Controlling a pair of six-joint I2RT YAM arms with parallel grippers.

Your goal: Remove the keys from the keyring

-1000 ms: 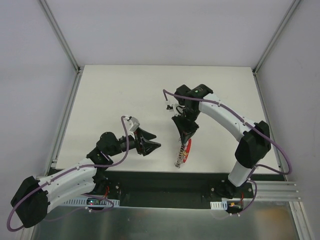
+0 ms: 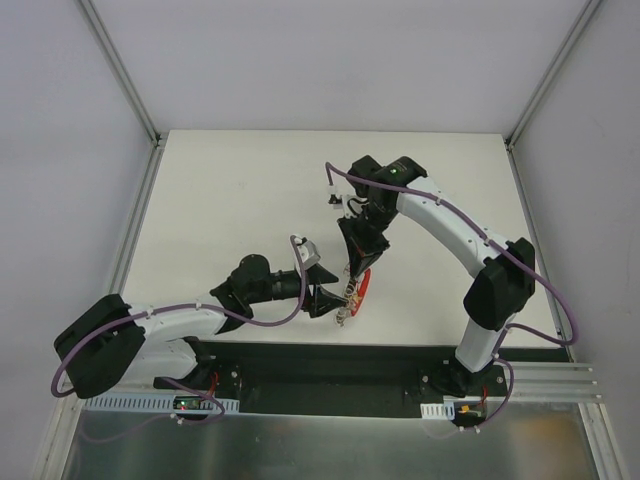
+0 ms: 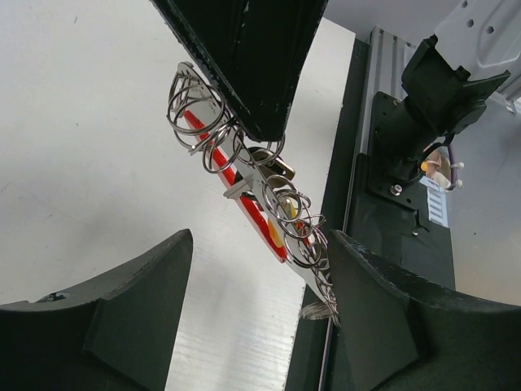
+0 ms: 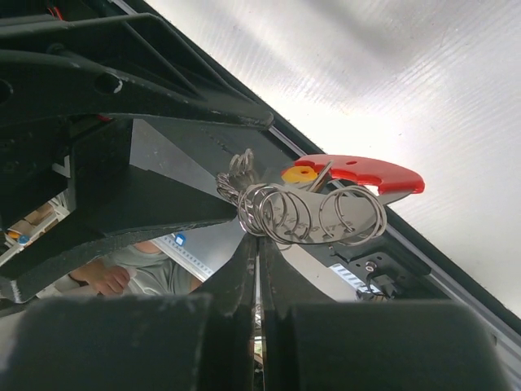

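A chain of thin metal rings (image 3: pixel 213 122) with a flat silvery piece (image 4: pixel 330 213) hangs at the front of the table, below my right gripper (image 2: pixel 355 277). My right gripper's fingers (image 4: pixel 236 285) are pressed together at the rings, shut on them as the bunch hangs there. A red piece (image 4: pixel 366 169) and a small yellow piece (image 4: pixel 299 174) show behind the silvery one. My left gripper is open, its fingers either side of the lower rings. In the right wrist view its fingertips reach the bunch's near end; contact cannot be told.
The white tabletop (image 2: pixel 250 190) lies bare behind and beside the grippers. Its front edge (image 2: pixel 300 345) is close below the hanging bunch, with a dark rail in front. Grey walls (image 2: pixel 90 180) enclose both sides.
My left gripper has moved right until its fingers flank the bunch's lower end. The right gripper and the bunch shifted slightly left.
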